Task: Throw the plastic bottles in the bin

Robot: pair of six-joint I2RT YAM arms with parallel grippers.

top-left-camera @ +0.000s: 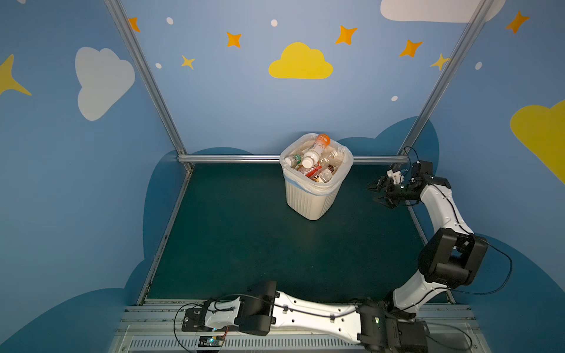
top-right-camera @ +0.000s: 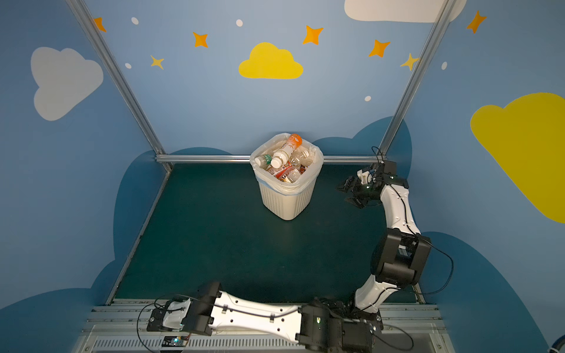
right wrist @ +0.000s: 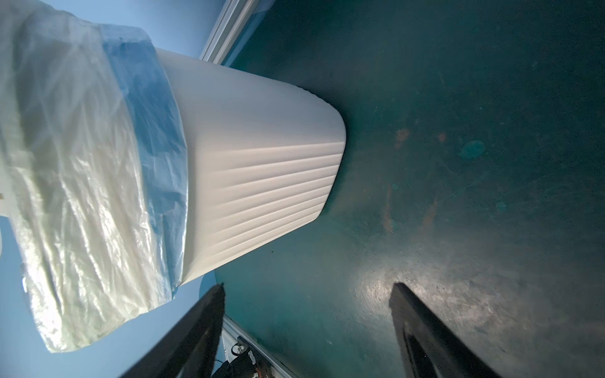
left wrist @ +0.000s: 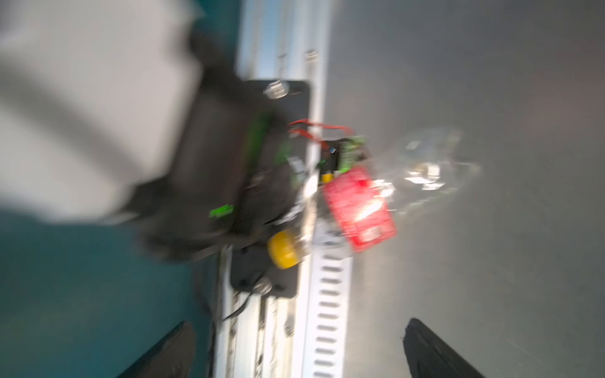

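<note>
A clear bottle with a red label [left wrist: 360, 211] and yellow cap [left wrist: 283, 249] lies beside the right arm's base in the left wrist view, blurred. My left gripper is open over this area, apart from the bottle; in the top views the left arm covers that spot. The white bin [top-left-camera: 312, 200], lined with a bag, stands near the back wall. Several bottles fill it, an orange-and-white bottle [top-left-camera: 316, 151] on top. To the bin's right, my right gripper has its fingers spread with nothing between them.
Green floor [top-left-camera: 247, 241] is bare around the bin. A metal rail [left wrist: 327, 302] runs along the front edge, with a grey surface [left wrist: 491, 264] beyond it. The left arm [top-left-camera: 317, 314] stretches low across the front.
</note>
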